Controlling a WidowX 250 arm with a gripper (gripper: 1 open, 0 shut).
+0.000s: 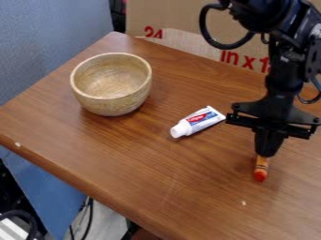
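Observation:
My black gripper (264,152) points down at the right of the table, its tips over an orange crayon (261,171) with a red end that lies beneath them. Whether the fingers are shut on the crayon cannot be made out. A white toothpaste tube (196,121) lies to the left of the gripper. A beige speckled bowl (112,94) stands at the far left of the table.
The wooden table (126,159) is clear in front. A cardboard box (175,19) stands behind it. The table's left edge borders a blue-grey surface and some cables.

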